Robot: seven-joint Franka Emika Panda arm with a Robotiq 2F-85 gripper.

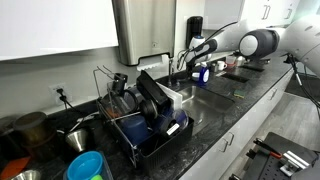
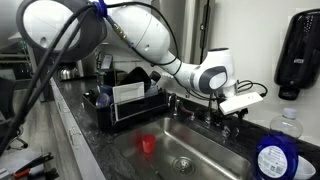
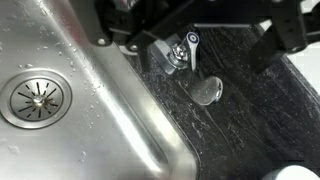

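Note:
My gripper stands open above the counter behind the sink, its dark fingers (image 3: 285, 40) spread wide with nothing between them. Below and between them in the wrist view is a small clear object (image 3: 207, 91), apparently a glass, on the black countertop. The chrome tap (image 3: 184, 50) is close beside it, partly covered by the gripper. In exterior view 2 the gripper (image 2: 228, 116) hangs over the back of the sink, near the tap. Exterior view 1 shows the white arm (image 1: 262, 42) reaching in from the right, its gripper too small to read.
The steel sink (image 2: 205, 158) has a drain (image 3: 40, 100). A red cup (image 2: 148, 144) is at its left side. A large clear bottle with a blue label (image 2: 276, 155) stands on the right. The loaded dish rack (image 1: 160, 143) occupies the other counter end, near a blue container (image 1: 88, 166).

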